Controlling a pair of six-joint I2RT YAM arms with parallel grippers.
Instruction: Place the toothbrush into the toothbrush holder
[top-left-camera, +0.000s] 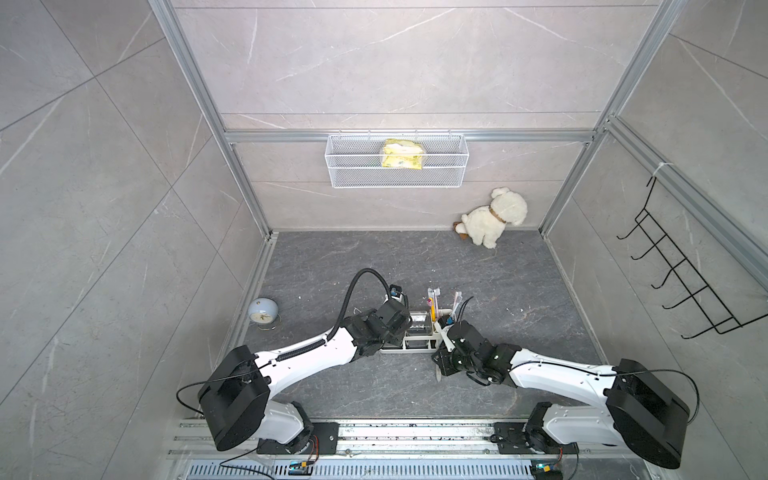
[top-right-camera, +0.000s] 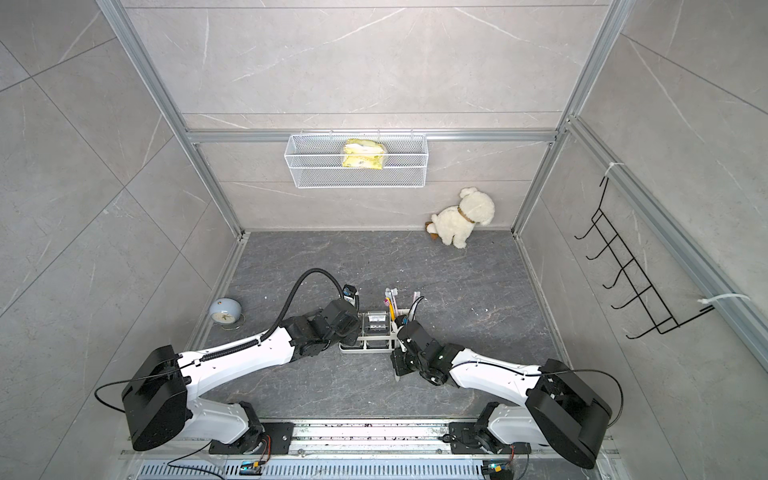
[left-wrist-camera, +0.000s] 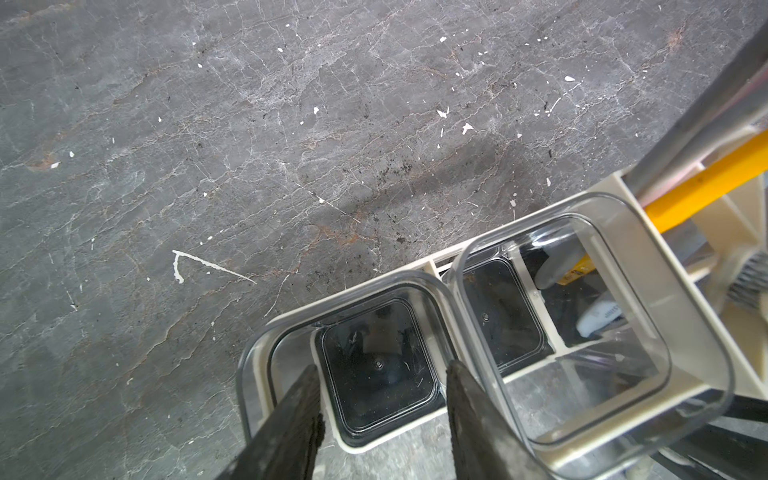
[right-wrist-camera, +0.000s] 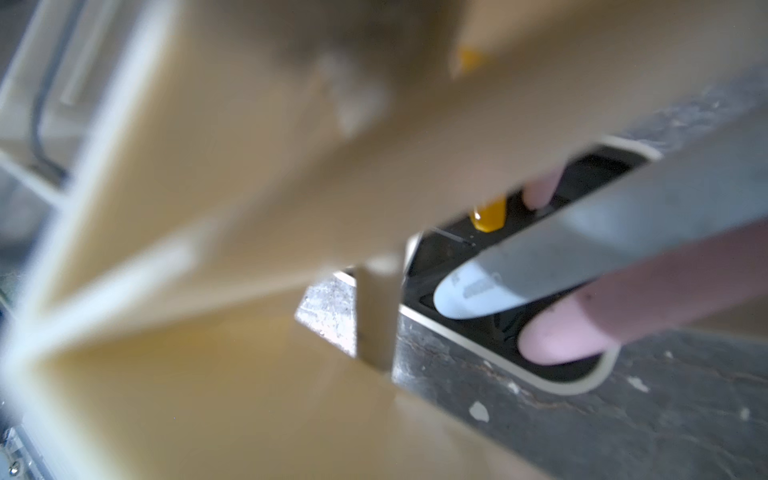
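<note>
The toothbrush holder (top-left-camera: 407, 349), a pale rack with clear bins, stands on the table between my arms. Toothbrushes (top-left-camera: 433, 294) lean in its right end beside a yellow pencil-like stick (left-wrist-camera: 712, 180); pale blue (right-wrist-camera: 512, 264) and pink (right-wrist-camera: 576, 328) handle ends rest inside. My left gripper is part open over the left clear bin, its fingers (left-wrist-camera: 302, 428) apart. At the holder's right front, my right gripper (top-left-camera: 445, 352) appears shut on the holder; the contact is hidden. The right wrist view is filled by blurred beige holder walls (right-wrist-camera: 160, 400). Which toothbrush is the task's cannot be told.
A white plush dog (top-left-camera: 492, 217) sits at the back right, and a round pale clock-like object (top-left-camera: 262, 310) stands at the left. A white wire basket (top-left-camera: 396, 177) hangs on the back wall. The table behind and in front of the holder is mostly clear.
</note>
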